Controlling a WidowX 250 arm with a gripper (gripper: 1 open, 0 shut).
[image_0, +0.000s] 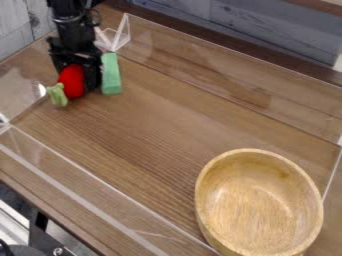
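Observation:
My black gripper is at the back left of the wooden table, low over a red object with a light green part at its lower left. The fingers are dark and partly overlap the red object, so their grip on it is unclear. A green block lies just right of the gripper.
A large round yellow bowl sits at the front right. The middle of the table is clear. Pale, see-through edges run along the left side and behind the green block.

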